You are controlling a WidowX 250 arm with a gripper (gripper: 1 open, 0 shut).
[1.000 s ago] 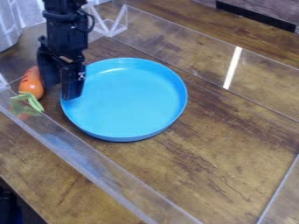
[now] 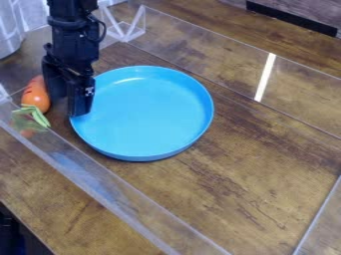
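Observation:
A black robot gripper (image 2: 70, 92) reaches down from the top left, low at the left rim of a blue plate (image 2: 142, 118). Just left of it an orange toy carrot (image 2: 36, 96) with green leaves lies on the table, partly behind or against the clear border strip. The fingers are dark and overlap, so whether they are open or shut is unclear.
A clear plastic strip (image 2: 127, 199) runs diagonally along the front left. The wooden table (image 2: 253, 159) is bare to the right of the plate. A pale object (image 2: 11, 20) stands at the top left corner.
The gripper has shifted very slightly at the plate's left rim. The plate and carrot look almost unchanged.

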